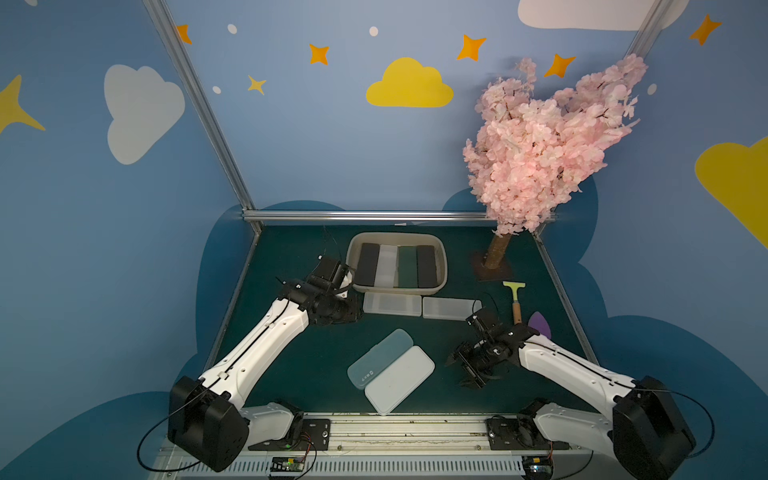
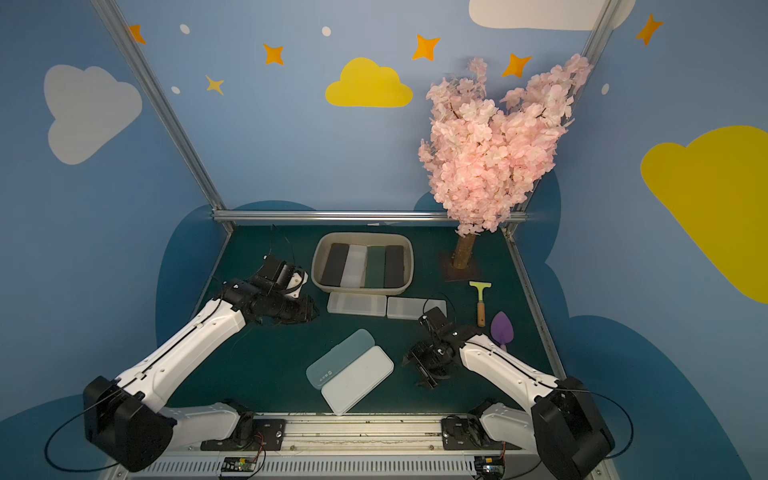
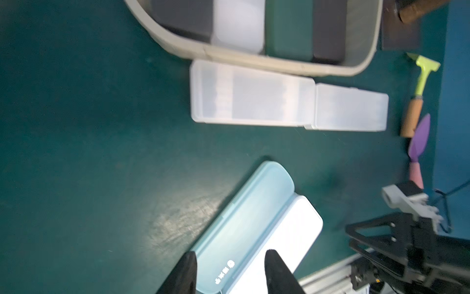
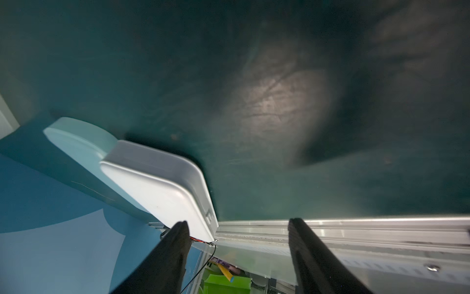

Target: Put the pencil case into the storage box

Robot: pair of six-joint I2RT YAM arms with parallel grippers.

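The grey storage box [image 1: 397, 290] stands at the back centre, with several dark, white and green pencil cases in a row inside. Two translucent white cases [image 1: 392, 305] [image 1: 451, 309] lie end to end along its front side. Nearer the front, a teal case [image 1: 376, 361] and a white case [image 1: 402, 379] lie side by side at a slant. My left gripper hangs above the table left of centre, fingers apart with nothing held. Low at the right front, my right gripper also has its fingers apart and empty, to the right of the white case.
A pink blossom tree [image 1: 496, 252] stands at the back right. Near the right edge lie a green-headed tool [image 1: 516, 300] and a purple trowel [image 1: 539, 323]. The left side of the table is clear.
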